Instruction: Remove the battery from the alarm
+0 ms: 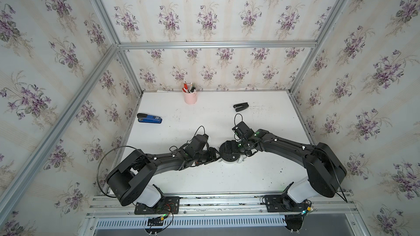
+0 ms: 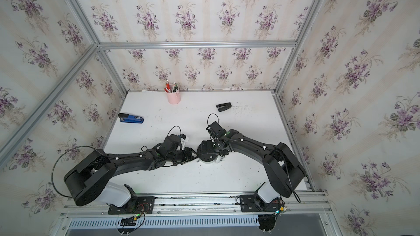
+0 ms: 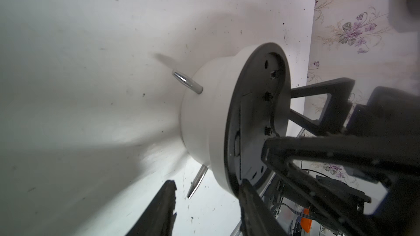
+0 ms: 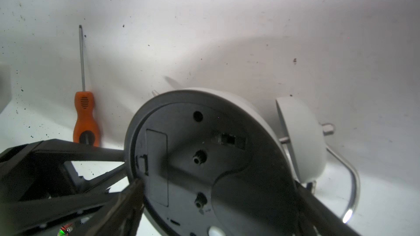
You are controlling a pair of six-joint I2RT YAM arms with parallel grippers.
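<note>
The alarm clock lies face down on the table, its black back up and its white side (image 3: 214, 100) showing in the left wrist view. On the back is a rectangular battery cover (image 4: 156, 170) with a small latch (image 4: 142, 164); no battery shows. My left gripper is part open at the clock's left edge, one fingertip overlapping the rim in its wrist view; contact is unclear. My right gripper stands open above the back, its fingertips spread to either side. From above, the arms partly cover the clock (image 1: 234, 157).
An orange-handled screwdriver (image 4: 86, 118) lies left of the clock. Farther back are a blue stapler (image 1: 149, 118), a pink pen cup (image 1: 190, 98) and a black stapler (image 1: 240, 106). The table's middle back is clear.
</note>
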